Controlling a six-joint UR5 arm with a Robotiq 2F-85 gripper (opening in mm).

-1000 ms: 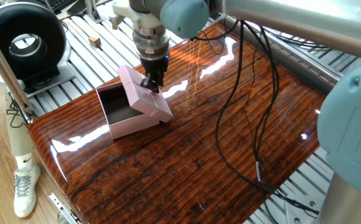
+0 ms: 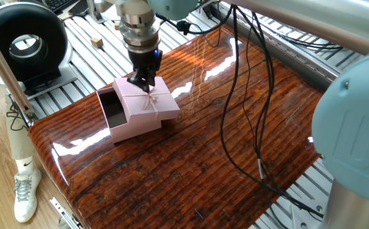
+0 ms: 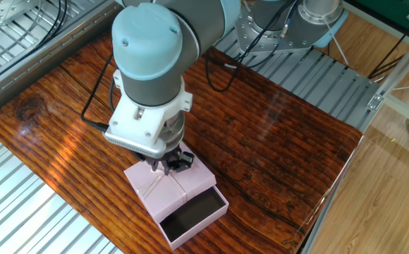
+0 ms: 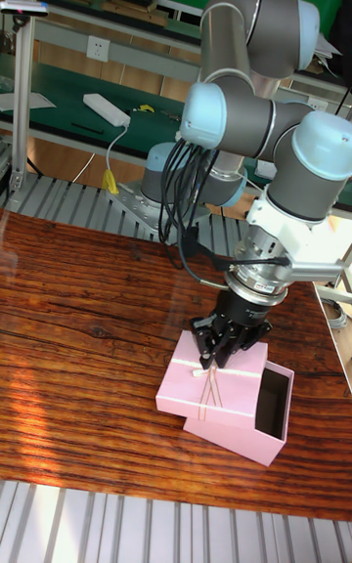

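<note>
A pink box point(image 2: 135, 129) stands on the wooden table, its dark inside point(image 3: 192, 213) showing along one side. The pink lid point(image 4: 231, 392) rests over most of it, flat or nearly so and shifted off to one side. A thin pale ribbon point(image 2: 149, 100) is tied in a bow on the lid. Right above the lid, near the bow, my black gripper point(image 4: 213, 361) points downward. Its fingertips overlap the lid in every view, so whether they touch the ribbon or how far apart they stand is unclear.
Dark cables point(image 2: 224, 121) hang beside the arm over the table. A large black ring-shaped object point(image 2: 25, 48) and a small wooden block point(image 2: 97, 42) are on the slatted metal surface beyond the table edge. Much of the glossy tabletop point(image 2: 191, 159) is bare.
The lid was tilted up with the gripper at it one second ago, and now lies over the box. Compared with about a second ago, the gripper is slightly further left in the first view, and the lid lies flatter.
</note>
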